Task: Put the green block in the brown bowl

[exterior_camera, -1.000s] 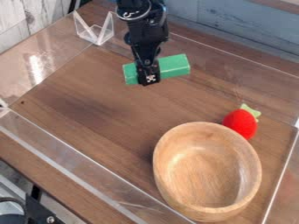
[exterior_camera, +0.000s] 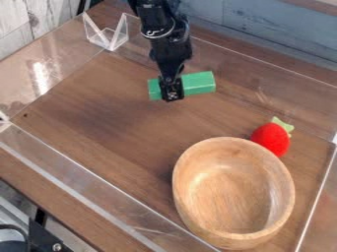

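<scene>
The green block lies crosswise at my gripper, toward the back middle of the wooden surface. My dark fingers cover the block's left-middle part, with green showing on both sides of them. Whether they are closed on it, and whether the block touches the surface, I cannot tell. The brown bowl is wooden, round and empty, at the front right, well apart from the block and gripper.
A red strawberry-like object with a green top sits just behind the bowl. At the back left stands a clear angular holder. Transparent walls edge the surface. Between block and bowl the wood is bare.
The green block and my gripper have shifted together slightly right and down in the view, and the block has turned a little. Bowl and red object stay put.
</scene>
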